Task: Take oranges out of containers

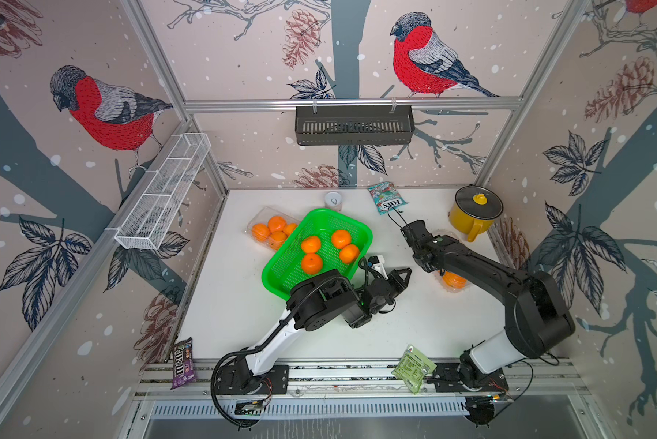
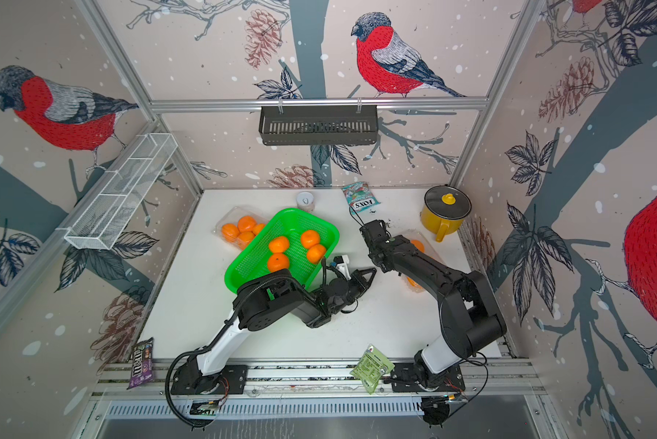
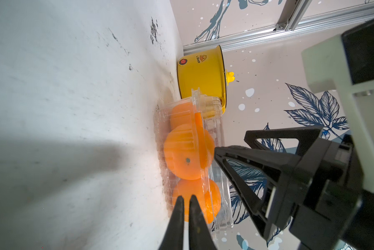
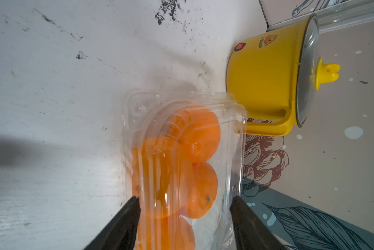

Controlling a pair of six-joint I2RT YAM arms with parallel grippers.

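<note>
A clear plastic container (image 4: 132, 100) with several oranges (image 4: 201, 191) stands on the right of the table, its transparent lid over the fruit. My right gripper is open, its fingers wide apart on either side of the container in the right wrist view. Whether they touch it, I cannot tell. My left gripper is part open with a narrow gap, nothing between its fingertips, low over the table left of that container. In the green basket (image 1: 365, 230) lie several loose oranges (image 1: 311, 263). A second clear container (image 1: 255, 216) with oranges sits behind the basket's left side.
A yellow pot (image 4: 262, 70) with a glass lid stands just behind the right container. A white cup (image 1: 333, 199) and a blue packet (image 1: 387, 197) are at the back. A green packet (image 1: 414, 368) lies at the front. At the table's left front corner lies a purple packet.
</note>
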